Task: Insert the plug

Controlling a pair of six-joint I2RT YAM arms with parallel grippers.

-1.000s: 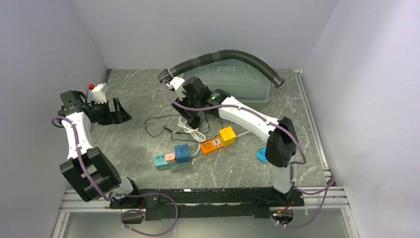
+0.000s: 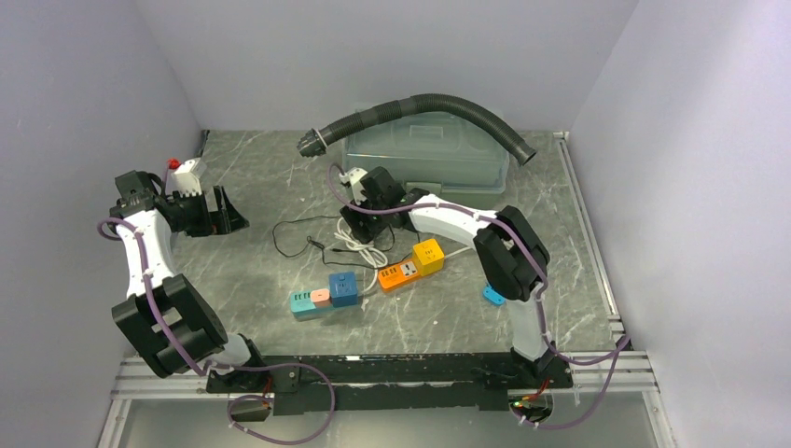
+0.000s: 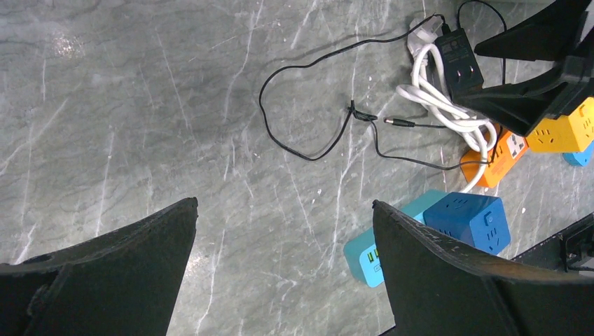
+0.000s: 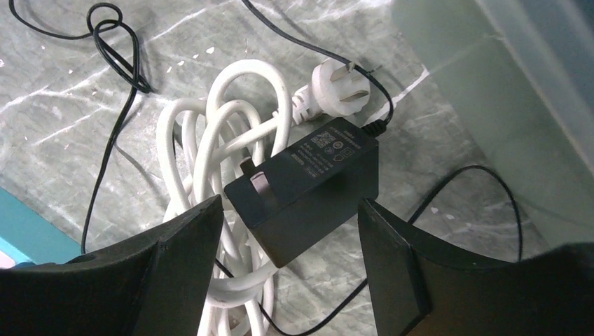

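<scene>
A black power adapter (image 4: pixel 308 185) lies tilted against a bundle of white cable in the right wrist view, its printed face up. Just beyond it rests the white plug (image 4: pixel 340 88), prongs showing. My right gripper reaches down over the adapter, with one finger on each side of its near end; its fingers stand apart, and contact cannot be made out. The teal power strip (image 3: pixel 363 257) and the orange power strip (image 3: pixel 495 155) lie nearby. Far to the left, my left gripper is open above bare table, nothing between its fingers.
A clear plastic bin (image 2: pixel 424 154) stands behind the right gripper, a black hose (image 2: pixel 420 103) arching over it. The blue cube (image 2: pixel 343 289) and yellow cube (image 2: pixel 428 257) sit by the strips. Thin black cord (image 3: pixel 308 65) loops across the table. The left side is free.
My right gripper has come down and slightly to the right, closer to the adapter and white cable. The left arm has stayed in place.
</scene>
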